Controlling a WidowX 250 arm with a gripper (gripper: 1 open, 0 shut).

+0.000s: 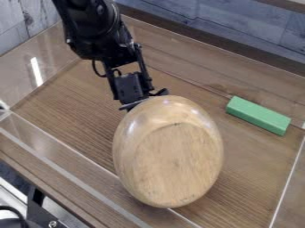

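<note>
A large wooden bowl [167,156], its pale round base showing, fills the lower middle of the camera view. The black arm reaches down from the top left, and its gripper [139,98] is at the bowl's far rim. The bowl hides the fingertips, so I cannot see whether they are open, shut or touching it.
A green block [259,115] lies on the wooden table [60,111] to the right of the bowl. The table is clear to the left and behind, with grey plank walls at the back and an edge at the lower left.
</note>
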